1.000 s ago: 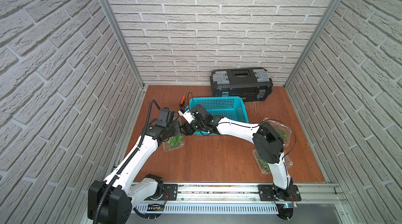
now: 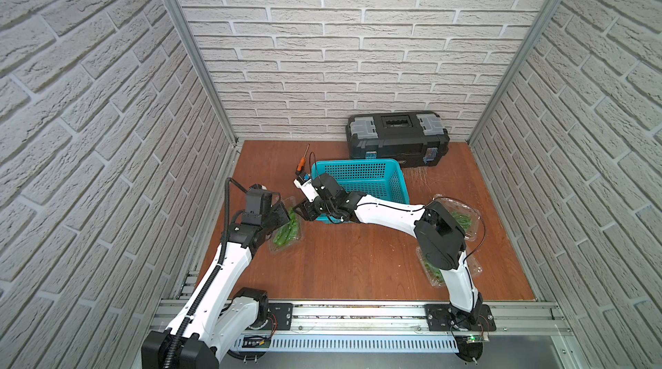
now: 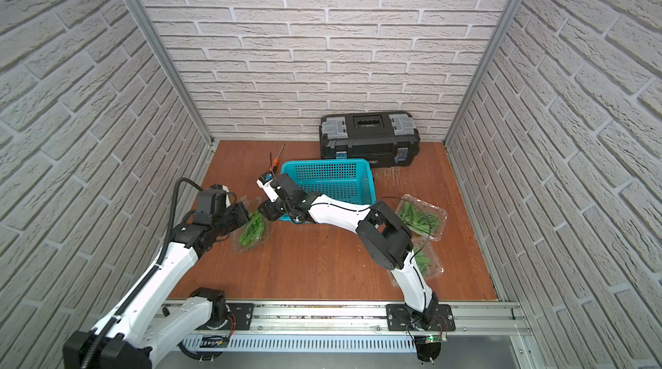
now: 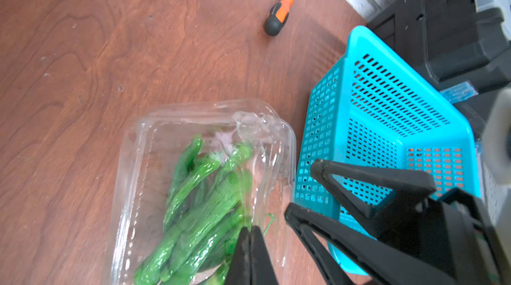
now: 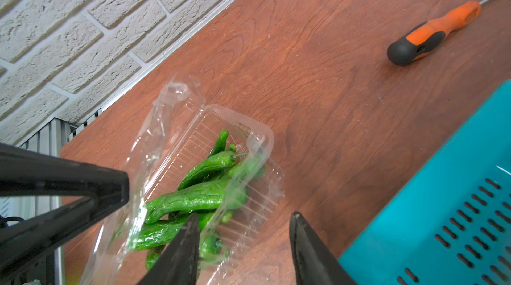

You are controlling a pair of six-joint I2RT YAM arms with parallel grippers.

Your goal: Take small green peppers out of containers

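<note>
Several small green peppers [image 5: 202, 194] lie in a clear plastic container [image 4: 127, 194] at the table's left. Its thin lid [image 5: 141, 152] is tilted up on the left side in the right wrist view. My left gripper is shut, its tips over the container's right part in its own view. In the right wrist view those tips stand close against the lid; I cannot tell whether they pinch it. My right gripper is part open beside the container's right side, with nothing held between its fingers. The turquoise basket [image 2: 396, 179] stands behind it, no peppers visible inside.
Two more clear containers with peppers, one farther back [image 3: 422, 216] and one nearer [image 3: 431, 262], sit at the right. A screwdriver [image 4: 279, 13] lies behind the left container. A black toolbox [image 2: 396, 136] stands at the back. The front middle of the table is bare.
My left gripper has moved left, away from the right gripper, uncovering more of the peppers in the top left view. The right arm has stayed almost still.
</note>
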